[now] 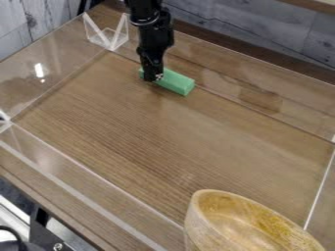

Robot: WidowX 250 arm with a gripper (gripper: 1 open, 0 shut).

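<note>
A green rectangular block [174, 83] lies on the wooden table at the back centre. My black gripper [151, 75] reaches down from the top of the view to the block's left end, its tips touching or just over it. Whether the fingers are open or shut on the block cannot be made out, as they are small and dark.
A large cream-yellow bowl [236, 230] sits at the bottom right. A clear plastic object [104, 31] stands at the back left. A wall [249, 39] runs along the back. The middle and front left of the table [131, 147] are clear.
</note>
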